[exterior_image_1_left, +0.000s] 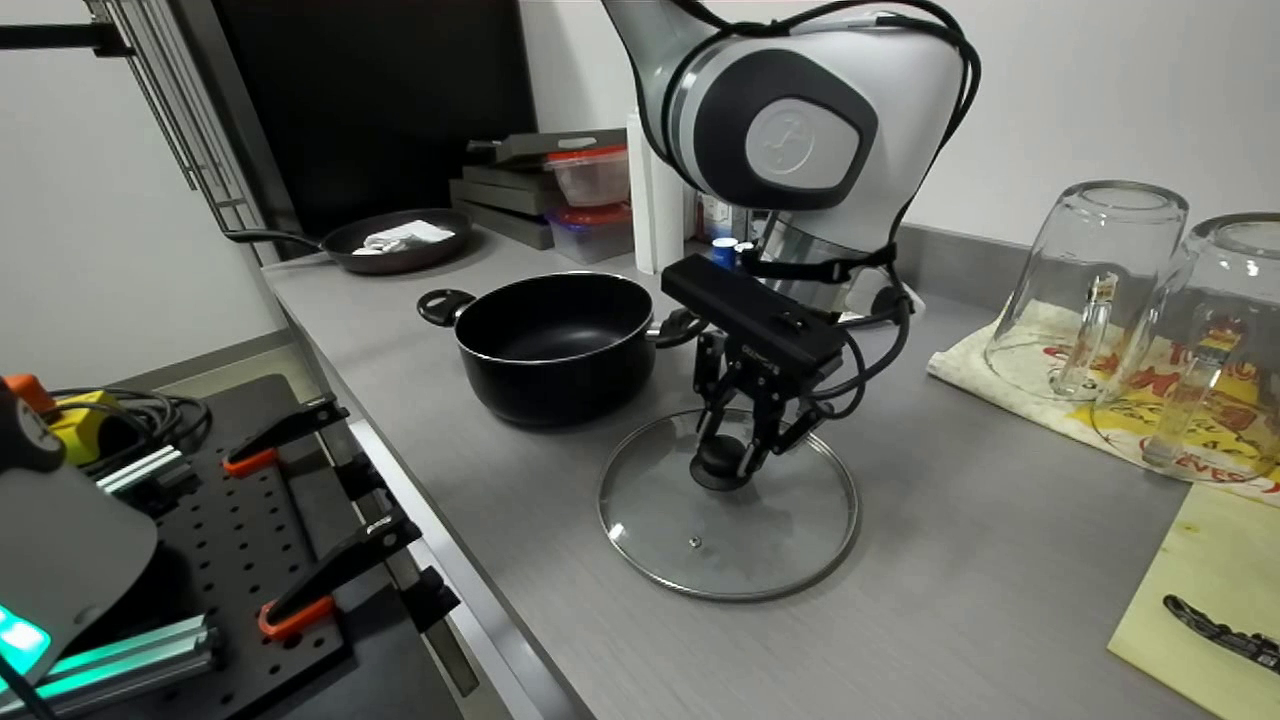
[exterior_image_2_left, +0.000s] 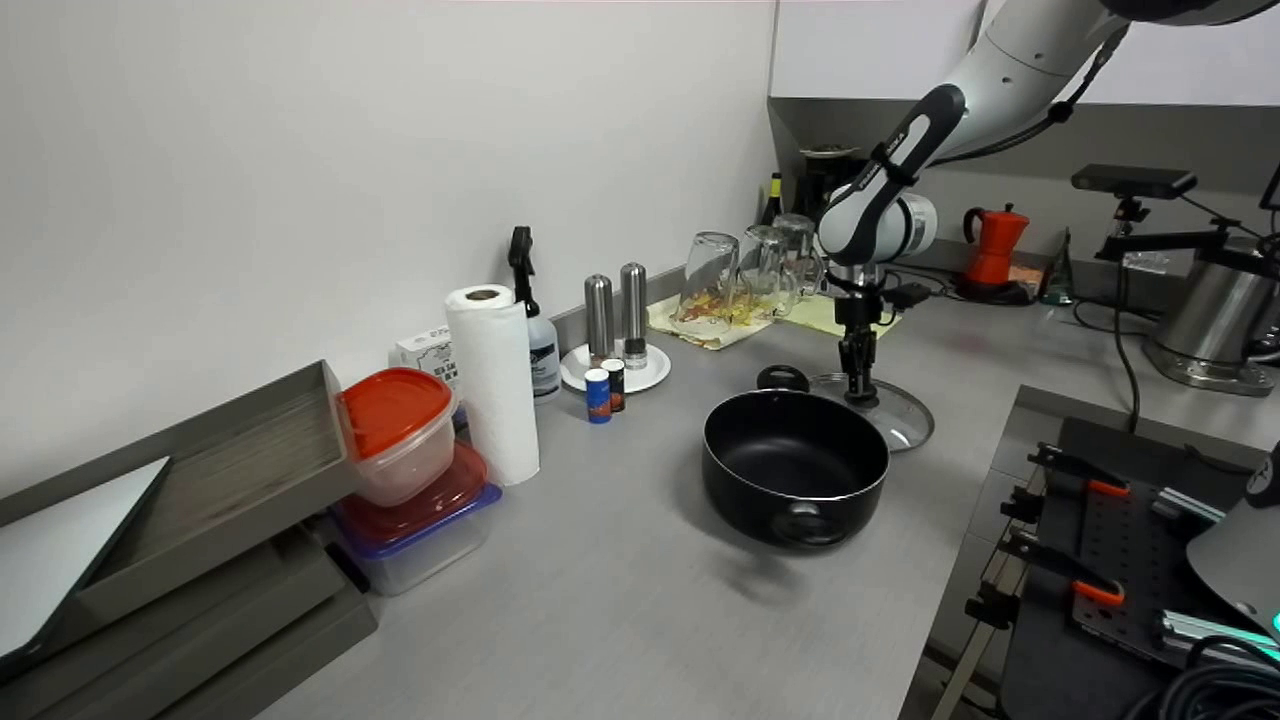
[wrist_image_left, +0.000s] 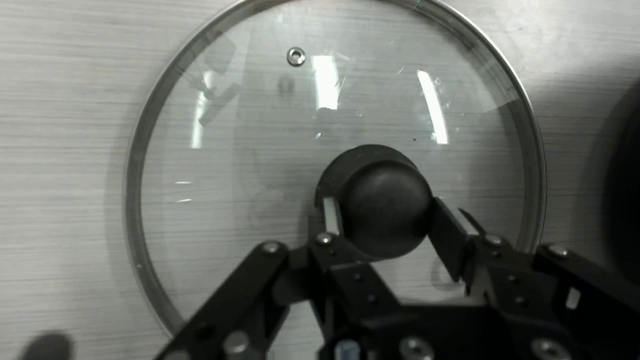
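A glass lid (exterior_image_1_left: 654, 528) with a metal rim lies on the grey counter. My gripper (exterior_image_1_left: 728, 456) is shut on the black knob (wrist_image_left: 387, 207) at its middle. In the wrist view one finger (wrist_image_left: 331, 217) presses the knob's left side and the other finger (wrist_image_left: 450, 231) its right. The lid (wrist_image_left: 252, 120) fills most of that view and looks flat. Beside it stands an empty black pot (exterior_image_1_left: 552, 390) with two handles. Seen from the second exterior view, the pot (exterior_image_2_left: 750, 486) partly hides the lid (exterior_image_2_left: 906, 420).
Upturned glass mugs (exterior_image_1_left: 1068, 300) stand on a cloth to the right, near a yellow cloth (exterior_image_1_left: 1188, 600). Farther back are a frying pan (exterior_image_1_left: 402, 246) and a paper towel roll (exterior_image_2_left: 494, 384). The counter's front edge (exterior_image_1_left: 480, 576) is close to the lid; the counter right of the lid is otherwise clear.
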